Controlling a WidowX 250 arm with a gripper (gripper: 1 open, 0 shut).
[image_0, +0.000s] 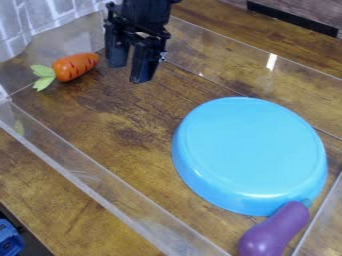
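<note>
My dark gripper (131, 62) hangs over the wooden floor at the upper middle, with its two fingers apart and nothing visible between them. To its left lies an orange toy carrot (75, 67) with pale green leaves. A large light-blue round object (247, 155), like an upturned plate or lid, fills the right middle. At the lower right a purple toy eggplant (275, 232) lies just below it.
Clear plastic walls (94, 189) run along the left and lower edges, and a blue item (10, 240) shows at the bottom left corner. The middle of the wooden surface is bare.
</note>
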